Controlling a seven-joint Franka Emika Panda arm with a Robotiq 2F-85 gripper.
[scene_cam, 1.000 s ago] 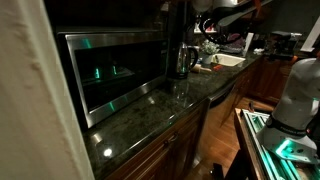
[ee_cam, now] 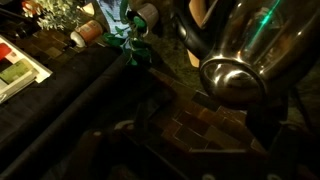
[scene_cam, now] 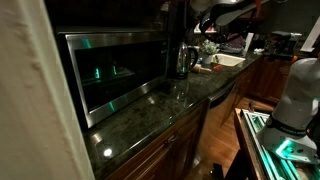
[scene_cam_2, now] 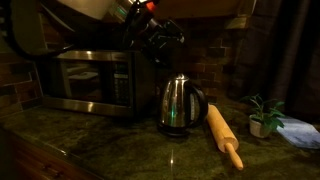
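A shiny steel kettle with a black handle stands upright on the dark counter. Above it, near the backsplash, my gripper hangs in exterior view 2, apart from the kettle. From the wrist view, the gripper has its dark fingers spread wide, with the tiled wall between them and nothing held. That view shows the kettle large at the upper right, lid toward the camera. Further back in exterior view 1, the kettle sits beyond the microwave; the fingertips are hard to make out there.
A microwave stands left of the kettle. To its right are a wooden rolling pin, a potted plant and a pale cloth. The counter is clear in front of the microwave. A sink lies further along.
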